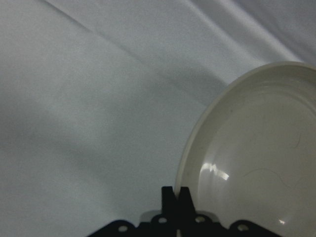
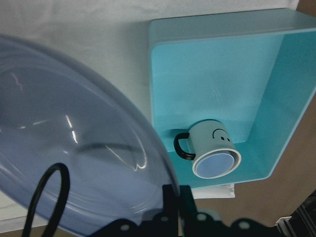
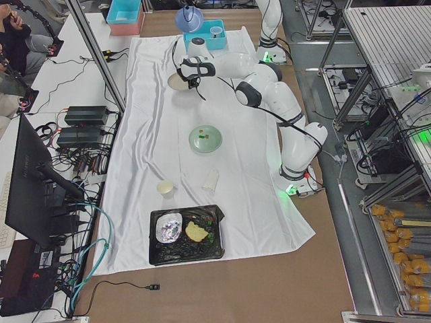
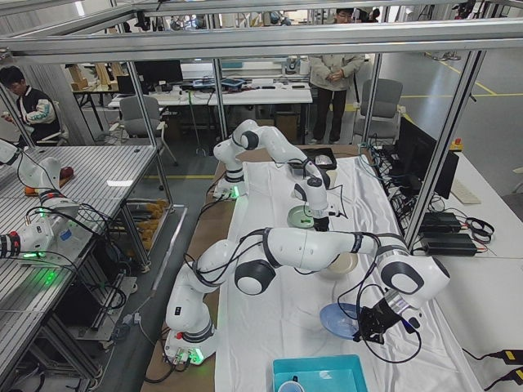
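My left gripper is shut on the left rim of a cream plate (image 1: 254,148), which is held up above the white cloth. My right gripper is shut on the rim of a translucent blue plate (image 2: 79,133), held above the table beside the turquoise bin (image 2: 212,79). Inside that bin a white mug (image 2: 207,136) with a black handle and a drawn smile stands upright, its blue inside showing.
A green plate (image 3: 205,138) sits mid-cloth. A cream cup (image 3: 165,187), a clear item (image 3: 210,180) and a black tray (image 3: 185,250) with foil and food are farther along. Monitors and cables line one side.
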